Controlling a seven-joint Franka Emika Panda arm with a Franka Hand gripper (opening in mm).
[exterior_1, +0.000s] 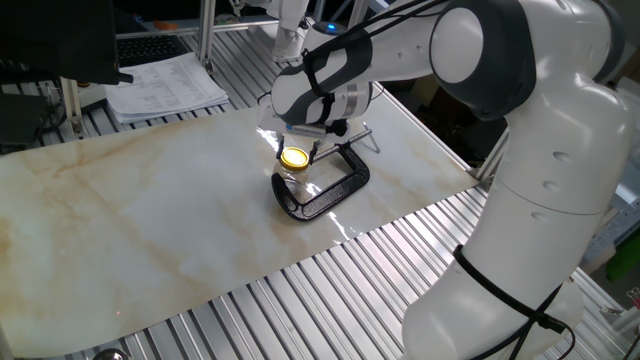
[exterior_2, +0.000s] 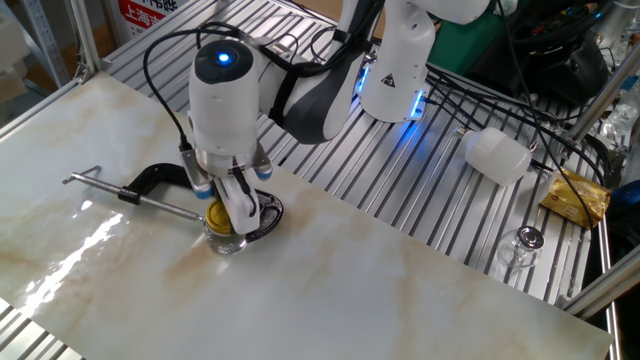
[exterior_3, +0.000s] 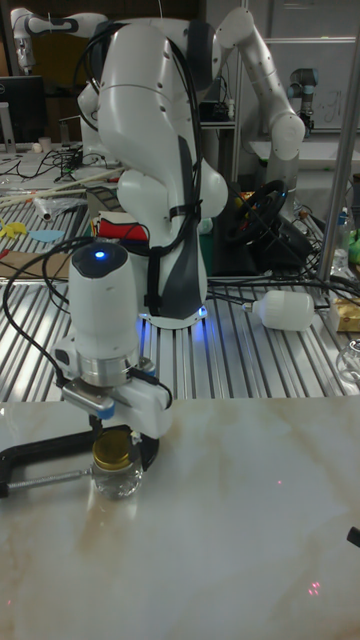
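Observation:
A small clear jar with a gold lid (exterior_1: 294, 158) stands upright on the marble-patterned board, inside the frame of a black C-clamp (exterior_1: 325, 201). My gripper (exterior_1: 297, 150) points down over the jar, with one dark finger at each side of the lid. Its fingers look open, with a narrow gap between the lid and the right finger in exterior view 1. Exterior view 2 shows the jar lid (exterior_2: 219, 218) partly behind the hand; the clamp's screw reaches toward the jar. From the front, the jar's glass body (exterior_3: 119, 480) shows below the hand, and the fingertips are hard to make out.
Ribbed metal decking surrounds the board (exterior_1: 130, 230). A white bulb-shaped object (exterior_2: 497, 156), a yellow packet (exterior_2: 575, 197) and another small glass jar (exterior_2: 522, 246) sit on the decking near the arm's base. Much of the board is clear. Papers (exterior_1: 165, 90) lie beyond it.

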